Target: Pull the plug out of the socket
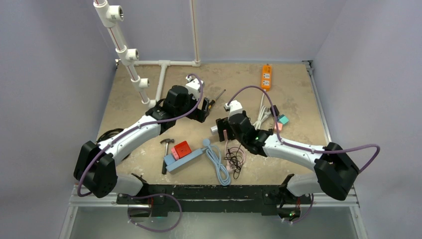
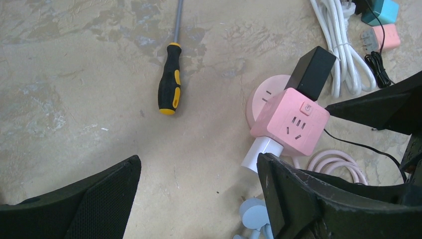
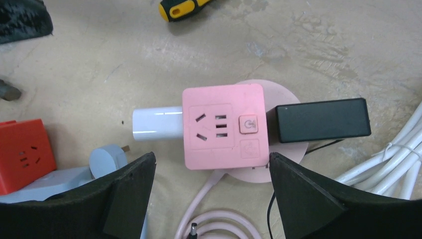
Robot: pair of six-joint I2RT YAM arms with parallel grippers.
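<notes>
A pink cube socket [image 3: 224,127] sits on a round pink base [image 3: 283,94]. A white cylindrical plug [image 3: 158,123] sticks out of its left side, and a black adapter [image 3: 323,120] out of its right. Above the socket hovers my right gripper, its fingers apart with no plug between them; in the top view its arm hides most of the socket. My left gripper stands open and empty over bare table, left of the socket. One left finger overlaps the view just below the white plug [image 2: 263,152].
A screwdriver [image 2: 170,82] lies behind the socket, with coiled white cable [image 3: 393,167] to its right. Nearer the front are a red cube socket [image 1: 182,149], a blue strip [image 1: 185,161], a hammer [image 1: 165,154] and coiled blue cable [image 1: 219,164].
</notes>
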